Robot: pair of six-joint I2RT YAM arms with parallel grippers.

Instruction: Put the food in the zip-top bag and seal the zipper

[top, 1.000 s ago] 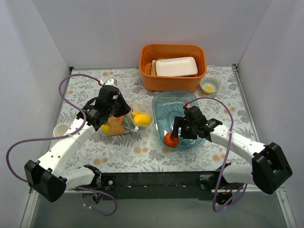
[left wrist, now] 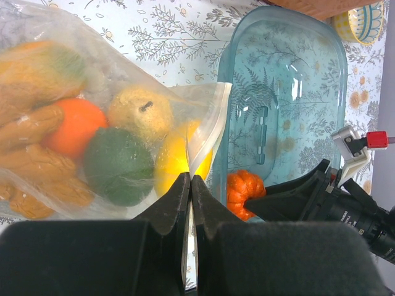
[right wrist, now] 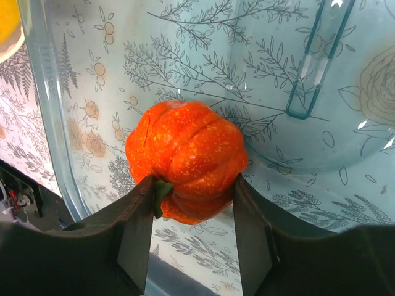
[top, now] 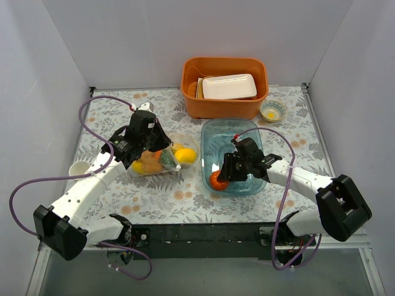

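The clear zip top bag (left wrist: pixel 213 102) lies on its side at left, filled with several play foods, among them a yellow lemon (left wrist: pixel 171 160) by its mouth. My left gripper is shut on the edge of the bag's mouth, where the film gathers at its tips. An orange pumpkin (right wrist: pixel 188 154) sits near the front left corner of the clear blue bin (top: pixel 216 132). On either side of the pumpkin are the fingers of my right gripper, seemingly against it; how firmly they press does not show.
Behind the bin stands an orange box (top: pixel 225 111) with a white tray (top: pixel 229 87) in it. A small patterned bowl (top: pixel 273 111) is at the back right, and a white cup (top: pixel 78 168) at the left. Apart from the pumpkin, the bin looks empty.
My right gripper has come down and left to the pumpkin, and its fingers have drawn closer together. The bin has shifted slightly right. My left arm looks still.
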